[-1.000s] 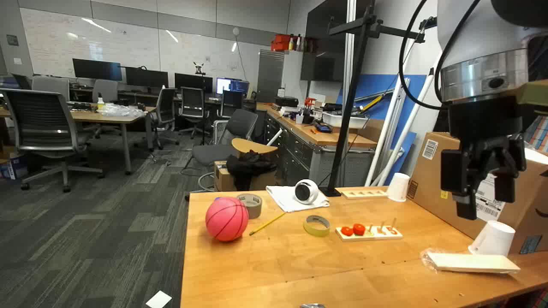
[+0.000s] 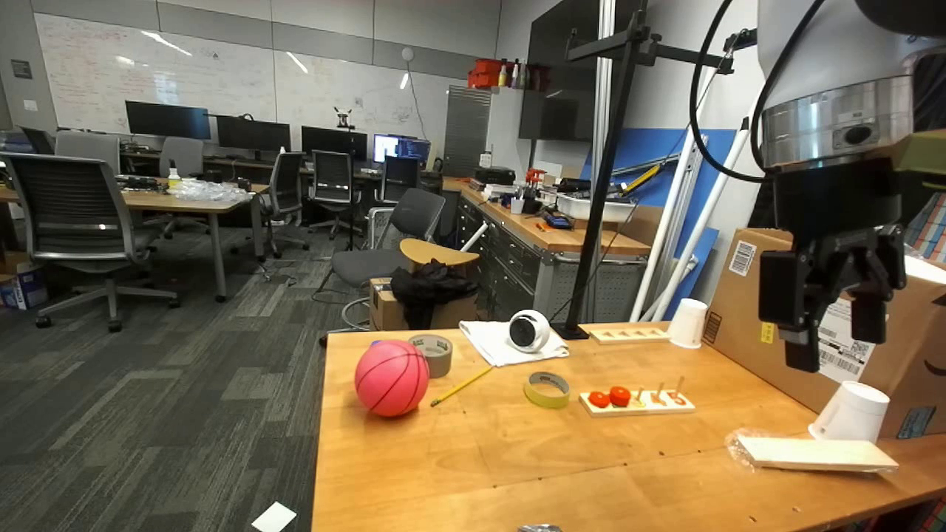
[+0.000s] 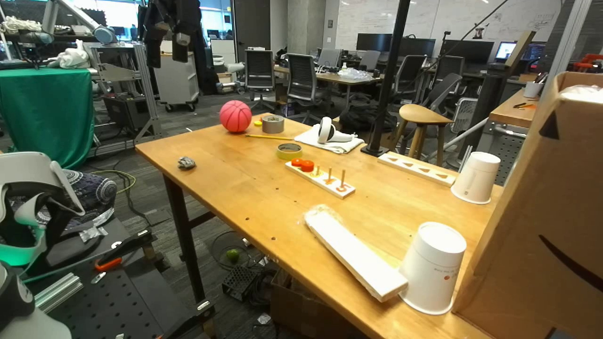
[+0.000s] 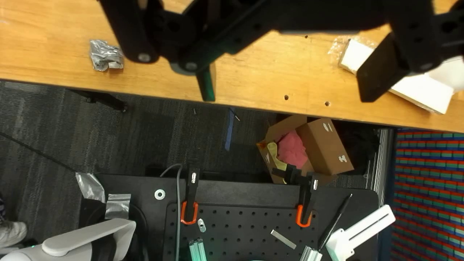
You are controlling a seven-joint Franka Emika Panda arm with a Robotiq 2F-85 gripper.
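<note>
My gripper (image 2: 836,344) hangs open and empty, high above the table's front side. In the wrist view its fingers (image 4: 385,69) stand wide apart, with the table edge and floor below. On the table lies a peg board (image 3: 339,190) with red rings (image 3: 306,165) at one end and bare pegs at the other. A pink ball (image 2: 391,378) sits at the far left beside a grey tape roll (image 2: 432,353). Near the middle are a yellow tape roll (image 2: 546,390) and a yellow pencil (image 2: 462,386). A crumpled silver piece (image 4: 106,56) lies close to the front edge.
Two upturned white cups (image 3: 434,268) (image 3: 476,177) and a pale plastic-wrapped board (image 3: 354,254) stand near the large cardboard box (image 2: 754,319). A black pole (image 2: 596,204) rises behind a white cloth (image 2: 497,344) bearing a white device. The table's front middle is clear.
My gripper has shifted up very slightly and stays open. The objects on the table have not moved.
</note>
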